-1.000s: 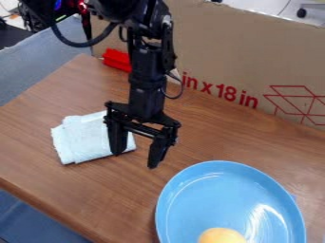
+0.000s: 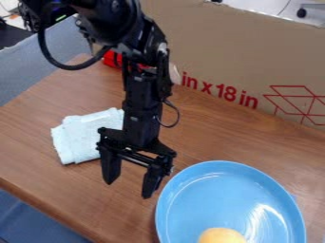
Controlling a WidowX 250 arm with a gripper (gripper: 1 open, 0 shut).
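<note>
My black gripper (image 2: 129, 180) hangs over the wooden table, its two fingers apart and pointing down, with nothing visible between them. It is just in front of a folded white cloth (image 2: 79, 136), which lies on the left. At the lower right a blue plate (image 2: 244, 196) holds a pale yellow round object (image 2: 221, 237).
A cardboard box (image 2: 241, 62) with red print stands along the back, with a red object behind my arm. The table (image 2: 64, 185) is bare at front left and right of centre. A grey-blue surface lies beyond the left edge.
My gripper has shifted left and lower toward the front of the table. The cloth, plate and round object look unmoved.
</note>
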